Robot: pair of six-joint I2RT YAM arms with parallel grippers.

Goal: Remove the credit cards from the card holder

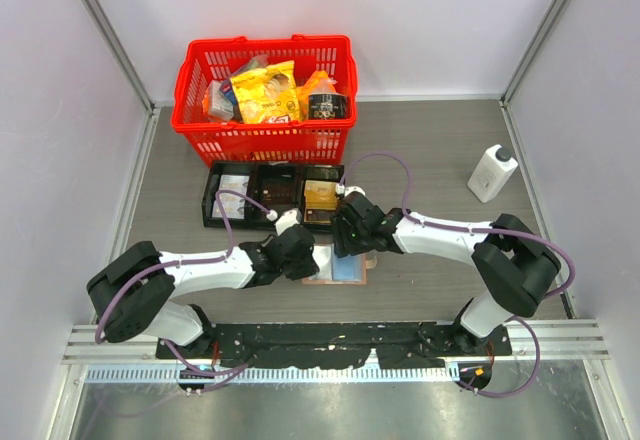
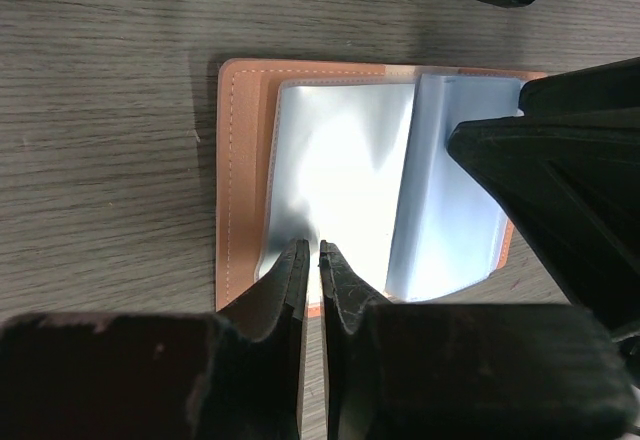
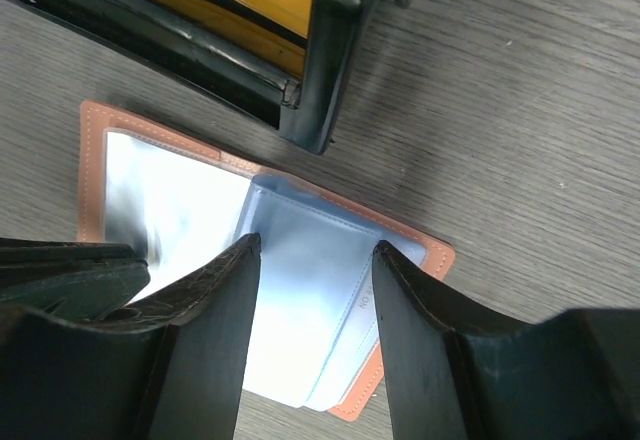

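The card holder (image 2: 234, 175) lies spread flat on the table, tan-edged, with clear sleeves inside. Its left side has a white sleeve (image 2: 335, 160); its right side has a bluish sleeve (image 3: 320, 250). My left gripper is over the lower part of the white sleeve, its fingertips only a narrow gap apart and nothing visible held between them. Over the bluish sleeve, my right gripper stands open, a finger to either side. Whether any fingertip touches a sleeve I cannot tell. No separate card can be made out in the wrist views.
A black compartment tray (image 1: 263, 168) sits just behind the card holder, its edge close to my right gripper. Farther back stands a red basket (image 1: 262, 144) of packets. A white bottle (image 1: 492, 173) is at the right. Table to both sides is otherwise free.
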